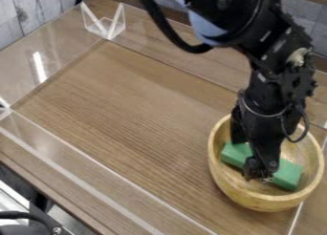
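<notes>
My black gripper (255, 143) reaches down from the top right into a round wooden bowl (230, 193) at the lower right. A green block (277, 174) lies in the bowl, with the lower parts of the gripper over it. The gripper looks open, though its dark fingers partly merge in the view. Part of the block is hidden behind the gripper.
The wooden table (115, 115) is mostly clear at the middle and left. A clear V-shaped stand (105, 19) stands at the back left. The table's edge runs along the left, with black cables at the lower left.
</notes>
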